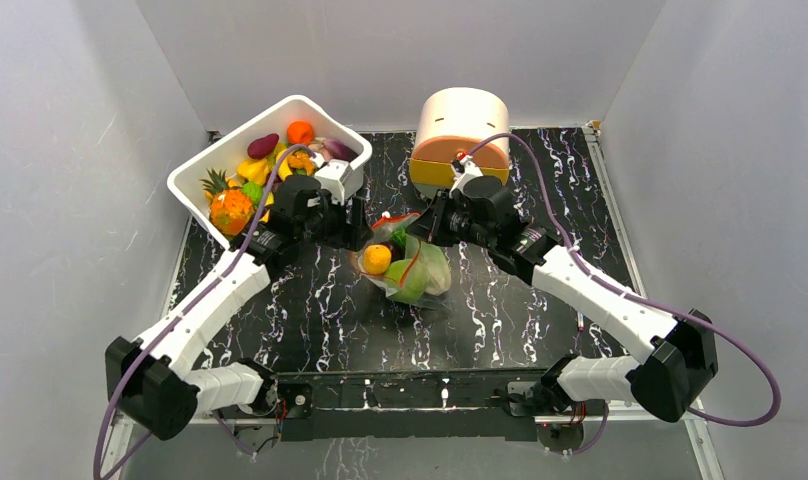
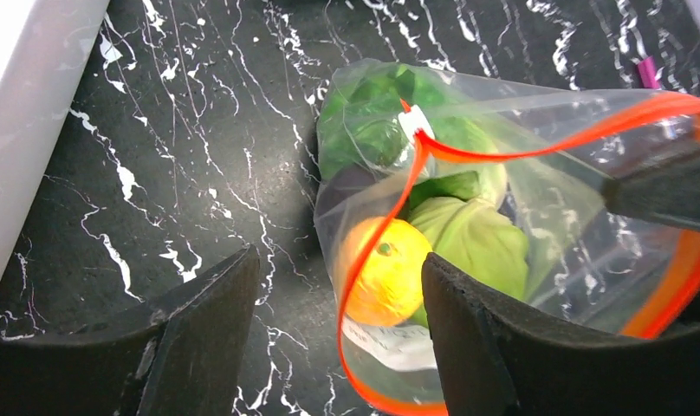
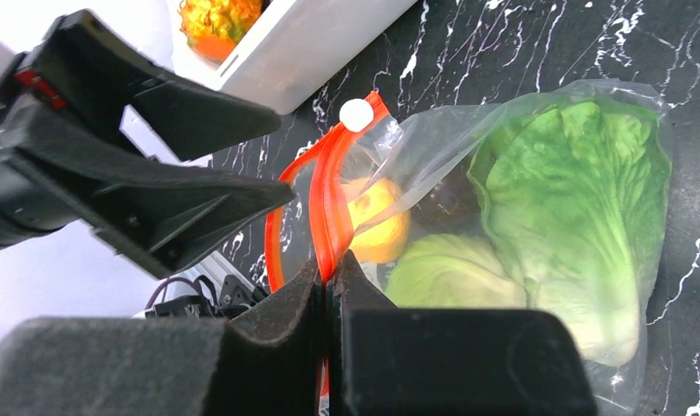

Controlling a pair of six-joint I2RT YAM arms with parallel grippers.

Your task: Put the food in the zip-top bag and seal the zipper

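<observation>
The clear zip top bag (image 1: pixel 438 283) with orange trim lies mid-table, its mouth gaping. Inside it are an orange fruit (image 2: pixel 387 271), a pale green vegetable (image 2: pixel 476 247), a leafy green one (image 3: pixel 580 191) and something dark purple (image 2: pixel 345 195). A white zipper slider (image 3: pixel 356 114) sits at one end of the orange trim. My left gripper is open beside the mouth, empty, its fingers (image 3: pixel 191 204) apart on either side of the trim. My right gripper is shut on the orange bag edge.
At the back left a white bin (image 1: pixel 192 178) holds several toy foods, among them a pineapple (image 1: pixel 230 208). Behind the right gripper stands a cream and yellow box (image 1: pixel 463 120). The front of the table (image 1: pixel 480 345) is clear.
</observation>
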